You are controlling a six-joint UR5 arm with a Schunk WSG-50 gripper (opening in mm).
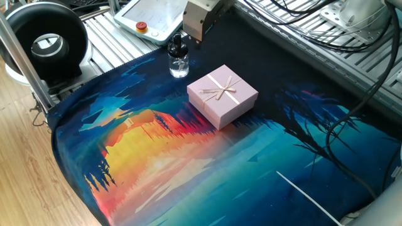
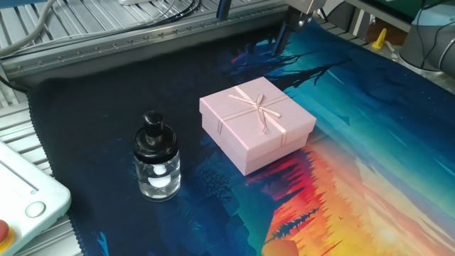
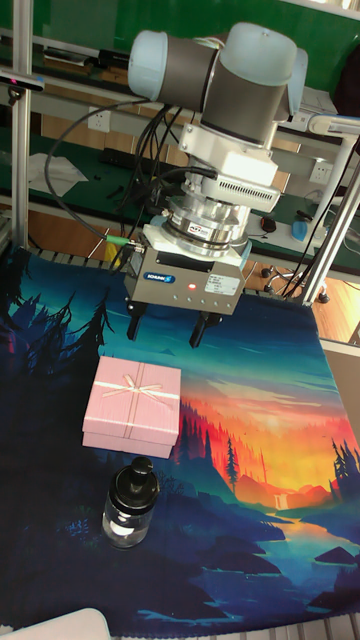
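Observation:
A pink gift box (image 1: 223,97) with a pale ribbon bow rests closed on the printed cloth. Beside it stands an upright clear glass bottle (image 2: 158,167) with a black top, apart from the box. In exterior view 3 my gripper (image 3: 166,330) hangs above the cloth, behind the box, its two dark fingers (image 3: 199,333) spread wide with nothing between them. Exterior view 2 catches those fingers at its top edge, beyond the box (image 2: 257,128). Only part of the gripper's housing (image 1: 205,19) shows at the top of exterior view 1.
A teach pendant (image 1: 147,22) with a red button lies by the bottle's side of the table. Black cables (image 1: 333,125) hang at the right of exterior view 1. The cloth (image 3: 261,555) is bare on the side with a printed sunset. A black ring-shaped object (image 1: 78,37) stands off the cloth.

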